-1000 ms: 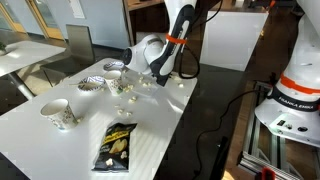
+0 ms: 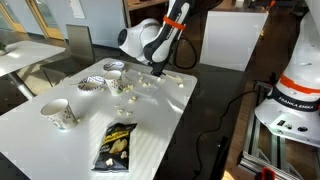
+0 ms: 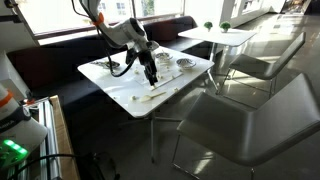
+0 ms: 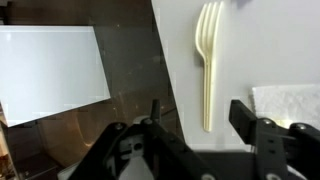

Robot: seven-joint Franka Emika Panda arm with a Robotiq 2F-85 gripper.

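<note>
A white plastic fork [image 4: 208, 60] lies on the pale tabletop in the wrist view, its tines pointing away from my gripper. The two dark fingers stand wide apart on either side of the fork's handle, and they do not appear to touch it. In exterior view 1 my gripper [image 2: 157, 72] hangs over the far end of the white table [image 2: 60, 155]; its fingertips are too small there to make out.
A white napkin [image 4: 285, 104] lies right of the fork. Two cups, the near one a paper cup, stand on the table with plates, a dark snack bag [image 2: 114, 147] and several scattered crumbs. Beyond the table's edge is dark floor [image 4: 128, 50].
Compared with about a second ago, my arm has risen and its wrist has shifted in exterior view 1. The cups, plates and bag have stayed where they were.
</note>
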